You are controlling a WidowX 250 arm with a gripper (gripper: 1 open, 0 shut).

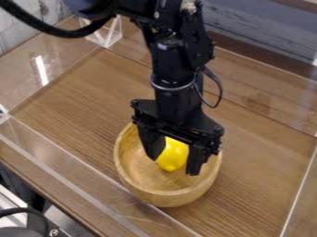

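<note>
A wooden bowl [165,191] sits near the table's front, holding a yellow object [173,157]. My black gripper [172,153] is over the bowl, open, with one finger on each side of the yellow object. Whether the fingers touch it is unclear. The arm hides the back of the bowl.
The wooden table [69,111] is largely clear to the left and right of the bowl. A clear plastic object [102,28] stands at the back left. The table's edge and a dark cable are at the lower left.
</note>
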